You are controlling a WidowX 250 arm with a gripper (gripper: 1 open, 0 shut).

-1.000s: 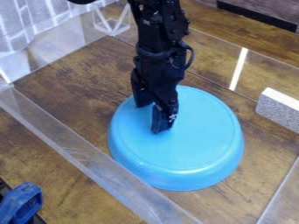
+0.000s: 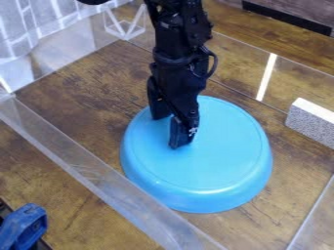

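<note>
A blue plastic round object (image 2: 209, 176), like an upturned bowl or lid, lies on the wooden surface in the centre right. My black gripper (image 2: 175, 125) reaches down from the top over its upper left part, with the tip low on or just above its top. The fingers are dark and overlap, so whether they are open or shut is unclear.
A grey speckled block (image 2: 313, 123) is at the right edge. A blue object (image 2: 19, 227) sits at the lower left, beyond a clear edge strip. White fabric (image 2: 39, 34) is at the upper left. The wood left of the round object is bare.
</note>
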